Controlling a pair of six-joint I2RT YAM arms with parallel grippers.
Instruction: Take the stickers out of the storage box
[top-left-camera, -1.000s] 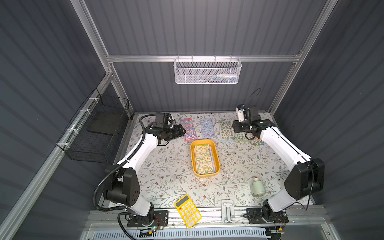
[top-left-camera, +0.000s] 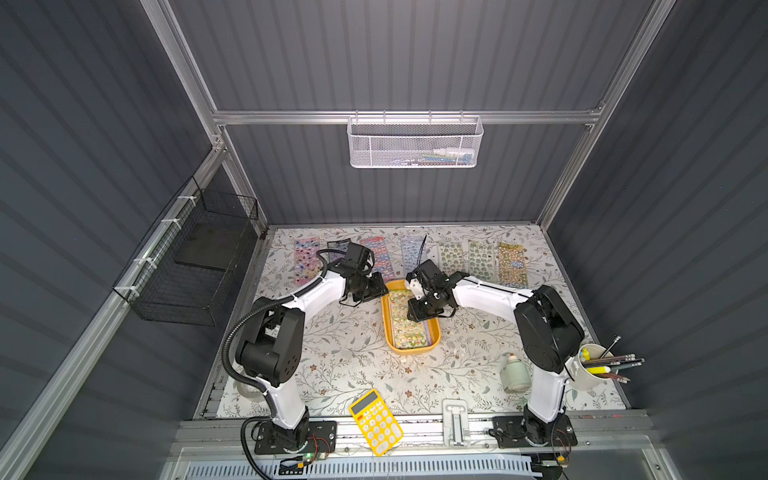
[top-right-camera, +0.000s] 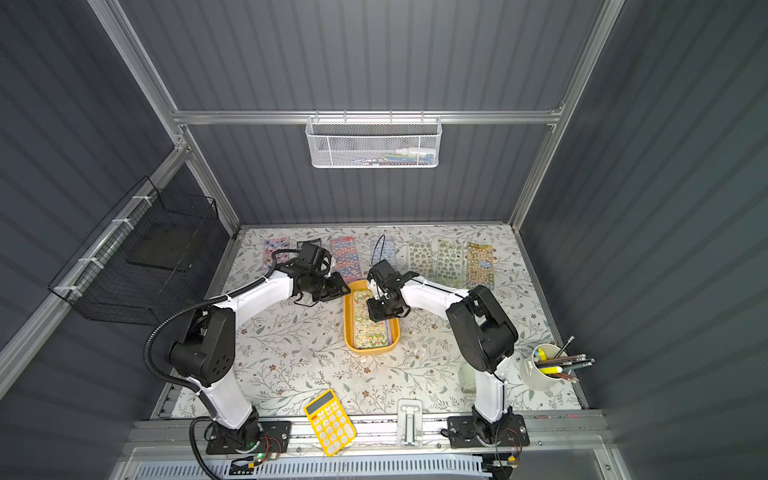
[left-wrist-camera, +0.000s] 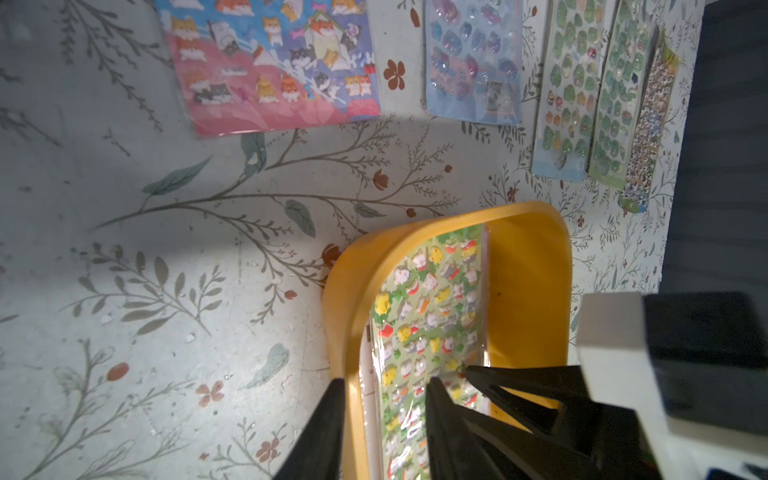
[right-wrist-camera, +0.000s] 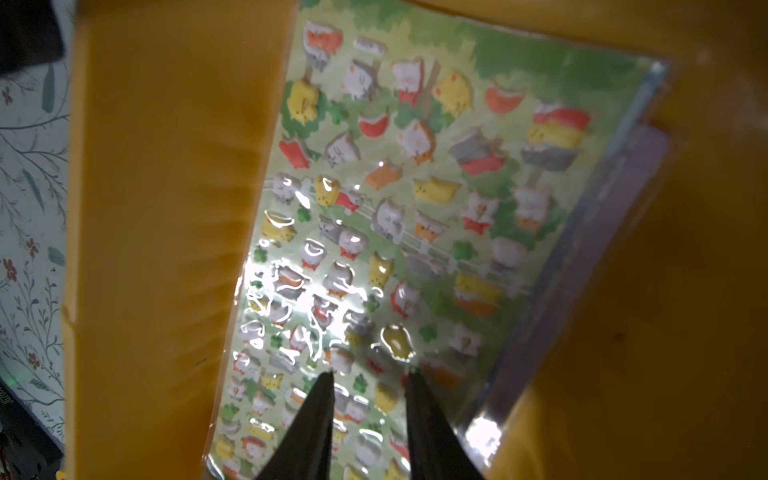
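Note:
The yellow-orange storage box (top-left-camera: 435, 338) sits mid-table. Inside it lies a sticker sheet (right-wrist-camera: 376, 216) with small animal figures on green, and a purplish sheet edge (right-wrist-camera: 552, 344) shows beneath. My right gripper is over the box's inside, fingers parted above the sheet with nothing between them. Whether its tips touch the sheet cannot be told. At the box's far left rim is my left gripper, its fingers parted and empty. Along the back lie several sheets removed from the box's area, among them a pink-blue one (left-wrist-camera: 272, 64) and a lilac one (left-wrist-camera: 473, 60).
A yellow calculator (top-left-camera: 376, 421) lies at the front edge. To the right stand a pale green bottle (top-left-camera: 515, 373) and a pen cup (top-left-camera: 586, 373). Wire baskets hang left (top-left-camera: 196, 264) and at the back (top-left-camera: 414, 144). Table beside the box is clear.
My right gripper came from the back right sheets to the box, moving left and forward over the sheet. The left gripper moved right to the box's far left rim.

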